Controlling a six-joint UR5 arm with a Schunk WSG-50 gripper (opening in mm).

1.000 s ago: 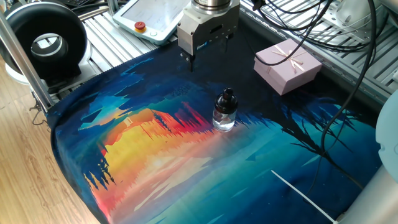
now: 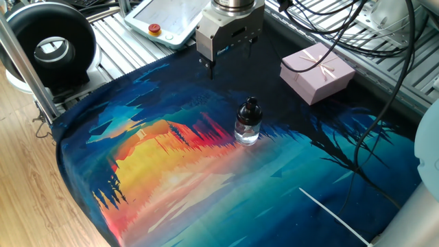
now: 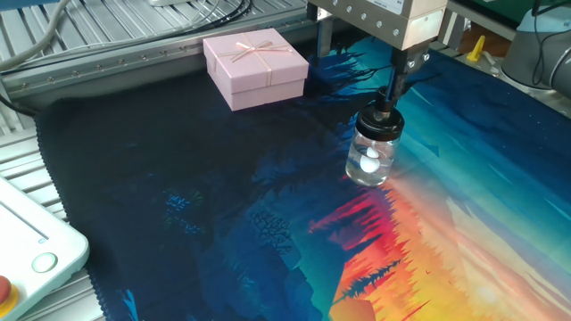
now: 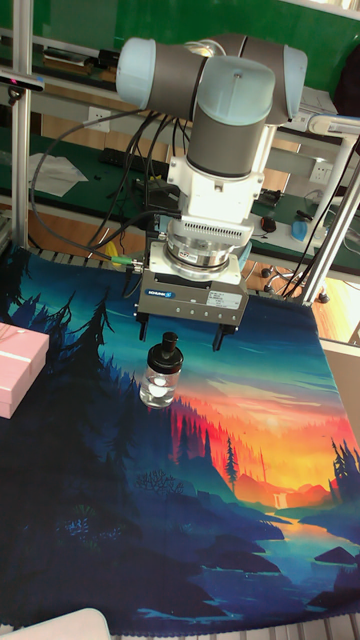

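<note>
A small clear glass bottle (image 2: 247,132) with a black cap and a narrow black top stands upright on the printed cloth. Something white shows inside the bottle (image 3: 369,160) in the second exterior view. My gripper (image 2: 230,60) hangs above the cloth, its two dark fingers wide apart and nothing between them. In the first exterior view it is up and to the left of the bottle, with a clear gap. One finger (image 3: 399,80) overlaps the bottle's top in the second exterior view; whether they touch is hard to tell there. The third exterior view shows the gripper (image 4: 179,335) open behind the bottle (image 4: 160,386).
A pink gift box (image 2: 317,77) with a ribbon bow sits near the cloth's edge. A teach pendant with a red button (image 2: 155,29) and a black spool (image 2: 51,51) lie outside the cloth. Dark cables (image 2: 405,68) hang at the right. Much of the cloth is bare.
</note>
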